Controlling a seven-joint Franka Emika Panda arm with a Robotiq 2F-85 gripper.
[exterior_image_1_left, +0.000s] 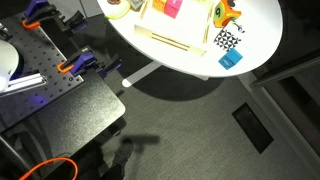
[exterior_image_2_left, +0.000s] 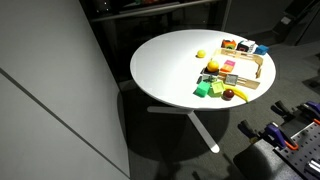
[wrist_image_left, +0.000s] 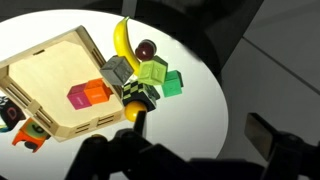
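Observation:
My gripper stands open in the wrist view, its dark fingers wide apart and nothing between them. It is above the white round table (wrist_image_left: 205, 122), close to its edge. A wooden tray (wrist_image_left: 45, 68) holds a pink block (wrist_image_left: 78, 97) and an orange block (wrist_image_left: 96, 91). Beside the tray lie a grey cube (wrist_image_left: 117, 69), a light green cube (wrist_image_left: 152, 73), a darker green block (wrist_image_left: 172, 83), a checkered block (wrist_image_left: 138, 93) and an orange fruit (wrist_image_left: 134, 111). A yellow banana (wrist_image_left: 122, 44) and a dark round fruit (wrist_image_left: 146, 49) lie near the rim.
Beyond the tray, a blue block (exterior_image_1_left: 231, 59) and an orange toy (exterior_image_1_left: 226, 13) sit on the table. A yellow fruit (exterior_image_2_left: 201, 54) lies apart from the others. The table's left half is clear in exterior view 2. Clamps (exterior_image_1_left: 78, 63) stand on the dark bench (exterior_image_1_left: 85, 110).

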